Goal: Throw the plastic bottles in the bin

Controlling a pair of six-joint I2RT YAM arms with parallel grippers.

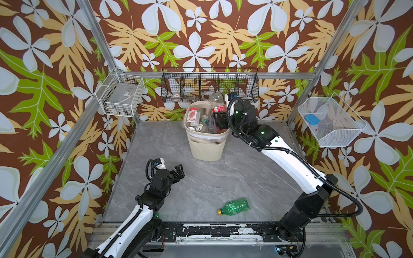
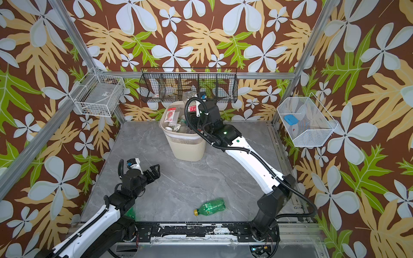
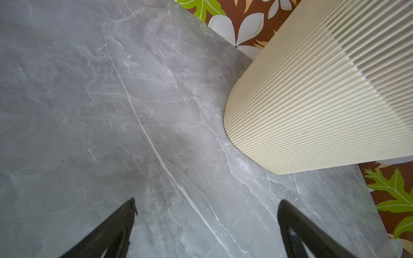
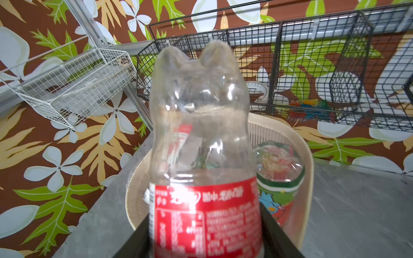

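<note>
In the right wrist view, my right gripper is shut on a clear bottle [image 4: 202, 142] with a red label. That bottle is over the mouth of the cream bin [image 1: 205, 148], above its right part. Several discarded items lie in the bin, among them a green-and-red container [image 4: 279, 176]. A green bottle [image 1: 234, 206] with a yellow cap lies on its side near the table's front edge. Left of the bin, above the table, my left gripper stands open with nothing between its fingers. Green plastic [image 2: 130, 213] shows partly behind the left arm.
A black wire basket [image 1: 209, 86] hangs behind the bin. White wire baskets hang at the left [image 1: 122, 94] and right [image 1: 331, 120], the right one with a blue item [image 1: 312, 119]. The middle of the grey table [image 1: 193, 185] is clear.
</note>
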